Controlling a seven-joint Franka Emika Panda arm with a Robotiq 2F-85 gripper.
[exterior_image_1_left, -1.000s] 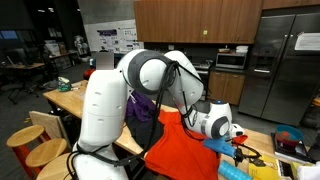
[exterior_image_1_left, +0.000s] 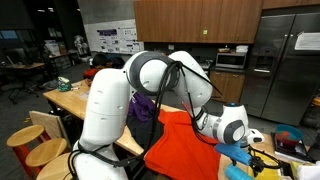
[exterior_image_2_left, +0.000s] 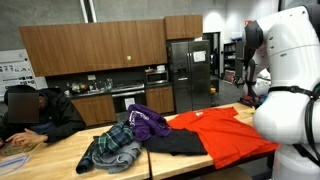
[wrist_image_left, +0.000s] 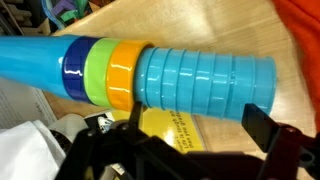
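In the wrist view a long blue cylinder (wrist_image_left: 205, 82) lies on the wooden table, its near part ribbed and light blue. Orange, green and navy bands (wrist_image_left: 100, 70) ring its middle, and plain blue continues to the left edge. My gripper is open above it, a dark finger on each side of the lower picture. The ribbed part shows beyond the gap; whether the fingers touch it I cannot tell. In exterior view 1 the gripper (exterior_image_1_left: 252, 156) hangs low at the right end of the table, over the blue cylinder (exterior_image_1_left: 238, 173).
Red cloth (exterior_image_1_left: 180, 140) covers the table's middle. A yellow item (wrist_image_left: 170, 125) lies beside the cylinder, with a white one (wrist_image_left: 25, 150) at lower left. A bowl (exterior_image_1_left: 287, 133) stands at the right. Purple and plaid clothes (exterior_image_2_left: 125, 135) lie farther along.
The arm's wrist has moved a little to the right and lower over the last second. The red cloth and the things around it look unchanged.
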